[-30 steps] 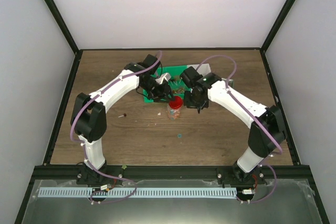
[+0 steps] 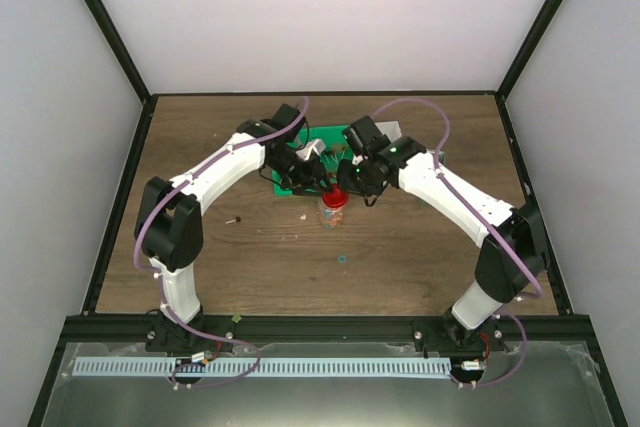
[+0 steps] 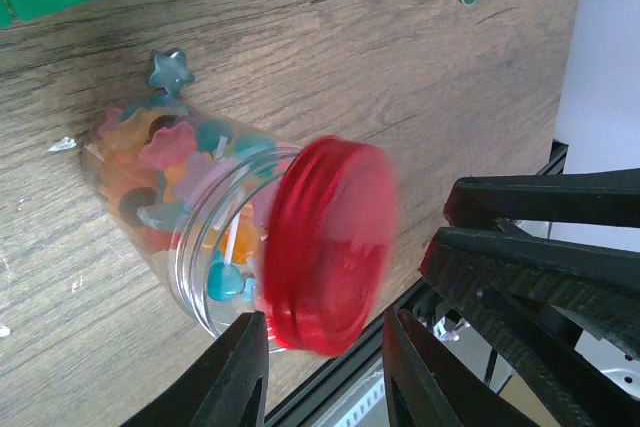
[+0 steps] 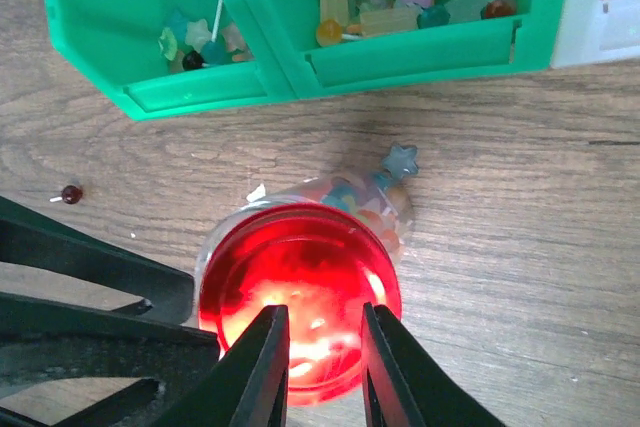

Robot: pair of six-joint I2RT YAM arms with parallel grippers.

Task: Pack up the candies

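A clear jar (image 3: pixel 150 172) of mixed candies stands upright on the table, its mouth up. At that mouth is the red lid (image 3: pixel 335 247), angled against the glass rim; whether it is threaded on cannot be told. My left gripper is shut on the lid's edge, one finger at each side of its thickness. In the left wrist view my right gripper faces the lid, fingertips a little short of it. From the right wrist view its fingers (image 4: pixel 268 347) stand apart, nothing held, before the lid's shiny top.
Behind the jar is a green compartment tray (image 4: pixel 400 72) with candies, beside a white box (image 4: pixel 590 32). A blue star candy (image 4: pixel 401 161) lies against the jar and a brown lollipop (image 4: pixel 70 194) to the left. The front of the table is mostly clear.
My right gripper has moved left toward the jar's lid, coming close to the left gripper. The left arm and the jar look unmoved.
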